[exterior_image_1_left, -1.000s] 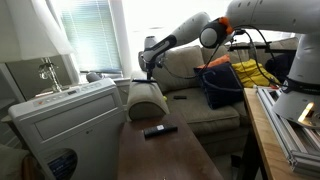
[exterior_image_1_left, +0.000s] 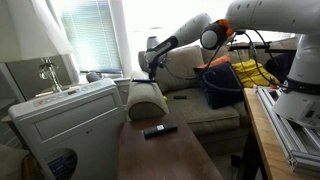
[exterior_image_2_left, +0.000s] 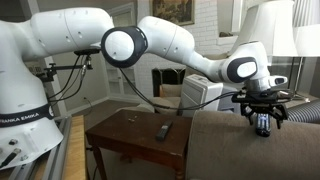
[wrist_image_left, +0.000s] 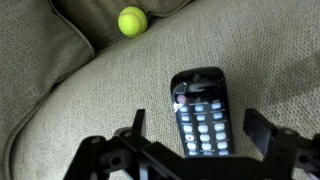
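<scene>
A black handset with rows of pale buttons (wrist_image_left: 204, 115) lies on the grey sofa armrest (wrist_image_left: 110, 120), seen close up in the wrist view. My gripper is open above it, one finger to each side and neither visibly touching it. In exterior view 2 the gripper (exterior_image_2_left: 262, 116) points down at the armrest's top, with the handset (exterior_image_2_left: 263, 126) just under it. Exterior view 1 shows the gripper (exterior_image_1_left: 151, 72) small and far off, over the armrest. The handset's near end is hidden by the gripper's body in the wrist view.
A yellow-green tennis ball (wrist_image_left: 132, 21) rests on the sofa beyond the armrest. Another black remote (exterior_image_1_left: 160, 130) is on the brown wooden table (exterior_image_1_left: 165, 158). A small dark object (exterior_image_1_left: 180, 97) sits on the sofa seat. Cushions (exterior_image_1_left: 222, 86) and a lamp (exterior_image_1_left: 40, 40) stand nearby.
</scene>
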